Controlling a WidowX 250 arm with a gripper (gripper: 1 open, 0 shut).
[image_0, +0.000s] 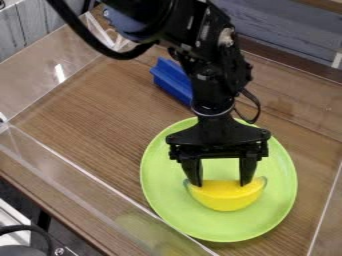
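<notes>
The black gripper (221, 172) is open, pointing down over a green plate (168, 204). Its two fingers straddle the upper part of a yellow object (227, 198), curved along its lower edge, that lies on the plate; whether they touch it is not clear.
A blue block (170, 78) lies behind the arm, left of it. Bare wooden table (87, 115) fills the left side, bordered by clear plastic walls. A dark cable loops at the bottom-left corner.
</notes>
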